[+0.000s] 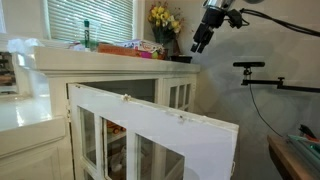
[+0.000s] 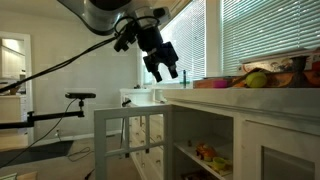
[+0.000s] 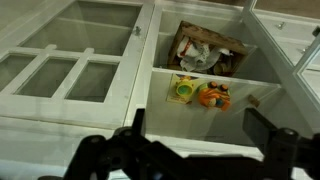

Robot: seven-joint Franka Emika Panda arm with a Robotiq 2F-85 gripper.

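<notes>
High above the counter my gripper [image 1: 200, 45] hangs open, its fingers pointing down. In the wrist view the two fingers [image 3: 137, 122] stand wide apart with nothing between them. Below, the white cabinet door [image 1: 160, 125] with glass panes stands swung open. In exterior view 2 the door [image 2: 131, 140] is left of the cabinet opening, beneath my gripper [image 2: 166, 74]. Inside the cabinet sit an orange toy [image 3: 213, 96] and a yellow-green item [image 3: 184, 89]. A wooden crate [image 3: 207, 52] with whitish contents is also inside.
The white counter [image 1: 100, 61] runs above the cabinet. Flowers [image 1: 163, 18] and several boxes stand along its back; a green bottle [image 1: 87, 34] is farther left. Fruit [image 2: 257, 78] lies at the right in exterior view 2. Air around my gripper looks clear.
</notes>
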